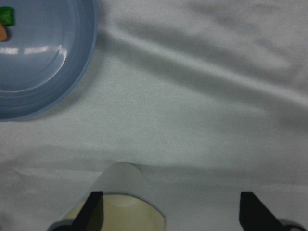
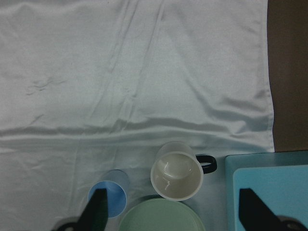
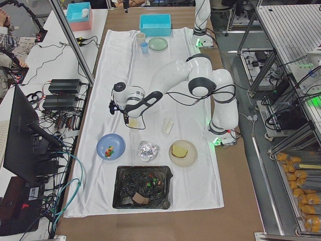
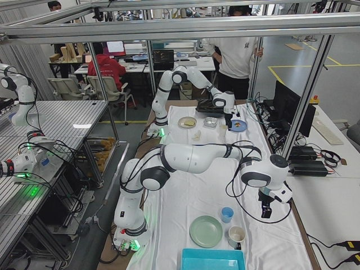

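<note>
My left gripper (image 3: 119, 112) is open above a translucent container with pale yellow contents (image 1: 126, 216), beside the blue plate (image 3: 113, 141) (image 1: 43, 72) holding small colored pieces. My right gripper (image 4: 266, 205) is open over the far end of the cloth, above a white mug with black handle (image 2: 177, 179), a blue cup (image 2: 113, 199), a green plate (image 2: 161, 216) and a turquoise bin (image 2: 264, 192). Neither gripper shows anything held.
A foil item (image 3: 148, 150), a beige plate (image 3: 183, 155) with a yellow piece, a pale packet (image 3: 167, 125) and a black tray (image 3: 143, 203) lie around the left arm. The white cloth has clear space between both table ends.
</note>
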